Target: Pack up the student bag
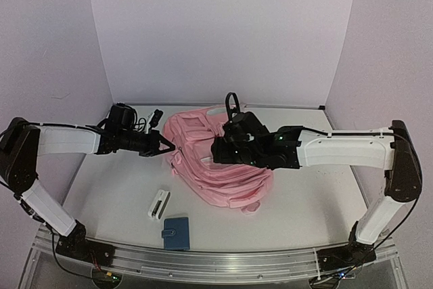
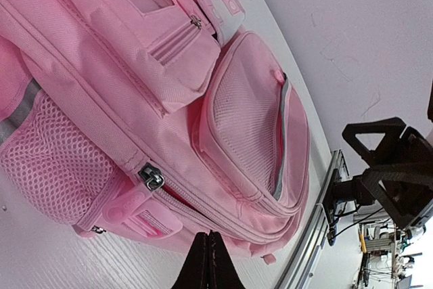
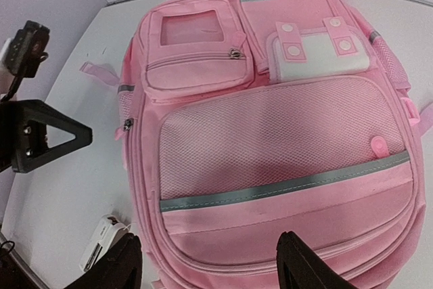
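Observation:
A pink student bag (image 1: 223, 184) lies flat on the table, front face up. In the left wrist view, the side zipper pull (image 2: 128, 202) hangs from its metal slider (image 2: 151, 176) beside the mesh side pocket (image 2: 57, 157). My left gripper is shut with nothing between its fingertips. It stands off the bag's left edge, apart from the pull, as the right wrist view also shows. Over the middle of the bag, my right gripper is open and empty, its fingers (image 3: 115, 265) wide apart. From above, the right arm hides part of the bag.
A white stapler-like object (image 1: 159, 204) and a blue notebook (image 1: 176, 235) lie in front of the bag, at the left. The table is bare at the right (image 1: 318, 197) and far left. A metal rail (image 1: 216, 269) runs along the front edge.

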